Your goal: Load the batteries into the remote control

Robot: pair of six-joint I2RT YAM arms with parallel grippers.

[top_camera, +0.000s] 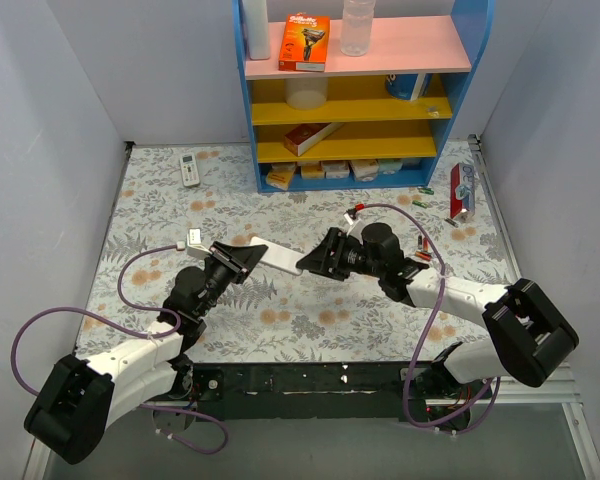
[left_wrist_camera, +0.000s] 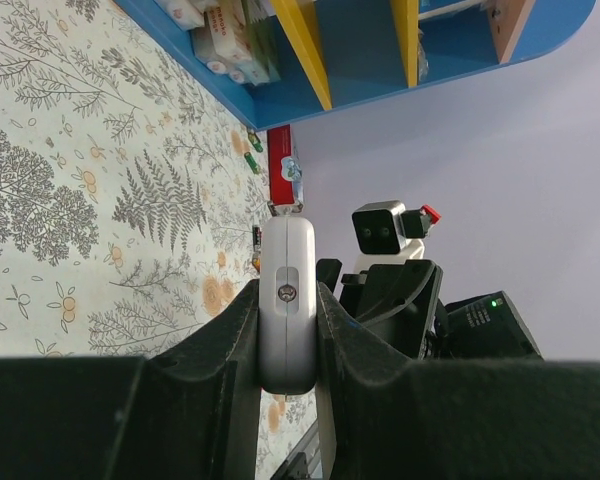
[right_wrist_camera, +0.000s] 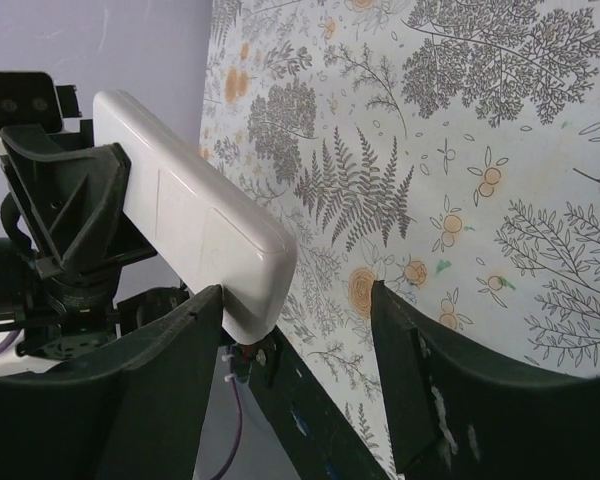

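A white remote control (top_camera: pixel 277 255) is held in the air between the arms, my left gripper (top_camera: pixel 250 256) shut on one end of it. In the left wrist view it points away between the fingers. My right gripper (top_camera: pixel 320 260) is at the other end, fingers part open; in the right wrist view that end of the remote (right_wrist_camera: pixel 190 220) lies by one finger (right_wrist_camera: pixel 170 390), with a gap to the other. Small green batteries (top_camera: pixel 420 204) lie on the table at the right.
A second remote (top_camera: pixel 189 170) lies at the back left. A blue shelf unit (top_camera: pixel 458 60) stands at the back, and a red box (top_camera: pixel 462 192) at the right. The table's middle is mostly clear.
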